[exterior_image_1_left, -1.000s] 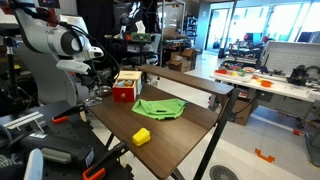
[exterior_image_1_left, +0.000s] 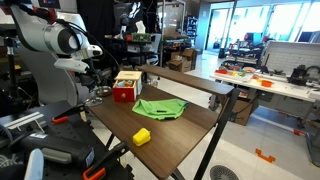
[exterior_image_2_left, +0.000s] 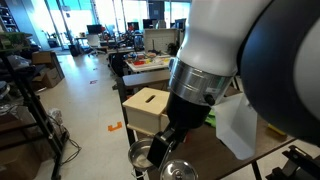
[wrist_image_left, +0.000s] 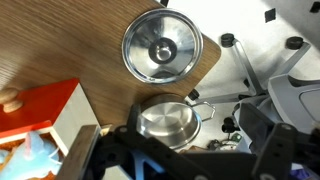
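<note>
A round shiny steel lid (wrist_image_left: 162, 46) with a centre knob lies on the brown wooden table (wrist_image_left: 98, 38) in the wrist view. Beside it is a shiny steel pot (wrist_image_left: 165, 122) with a side handle, partly hidden by the fingers. My gripper is above the pot, open, its dark fingers wide apart with no object visibly held. In the second exterior view the white arm fills much of the picture, with the pot (exterior_image_2_left: 140, 152) and the lid (exterior_image_2_left: 180, 171) below it.
A red and white box (exterior_image_1_left: 126, 88) with a light top stands close by the pot. Farther along the table lie a green cloth (exterior_image_1_left: 160, 107) and a yellow object (exterior_image_1_left: 142, 136). Bare tabletop surrounds the yellow object. The pot and lid are near the table's end.
</note>
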